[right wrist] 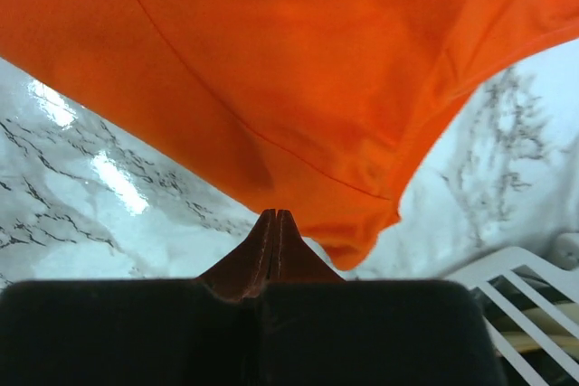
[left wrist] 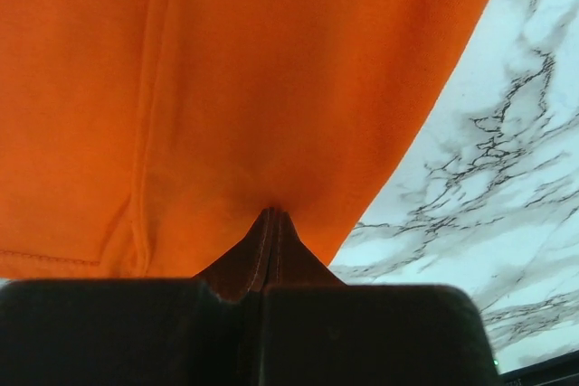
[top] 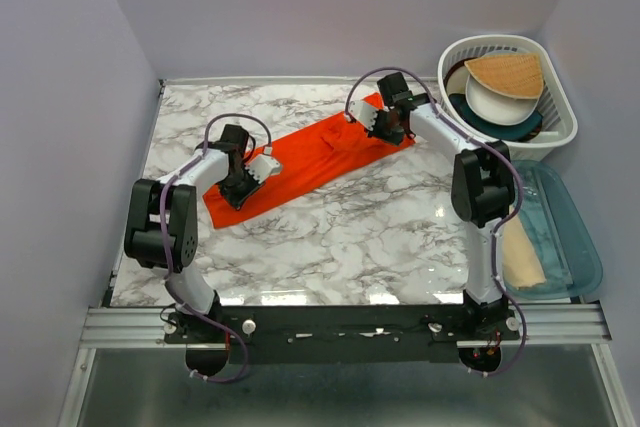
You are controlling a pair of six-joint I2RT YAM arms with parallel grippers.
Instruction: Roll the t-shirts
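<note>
An orange t-shirt (top: 310, 160) lies folded as a long band, slanting from lower left to upper right on the marble table. My left gripper (top: 238, 205) is over its left end. In the left wrist view the fingertips (left wrist: 267, 228) are together over the orange cloth near its edge, with nothing showing between them. Over the right end is my right gripper (top: 395, 140). The right wrist view shows its fingertips (right wrist: 265, 232) closed by the cloth's edge, close to a pointed corner (right wrist: 348, 246); nothing is seen between them. The arms cover parts of both shirt ends.
A white laundry basket (top: 565, 112) with a bowl and a woven item stands right of the shirt. Below it a blue-green bin (top: 580, 247) holds a beige cloth (top: 520, 252). The table's front and middle (top: 350, 242) are bare.
</note>
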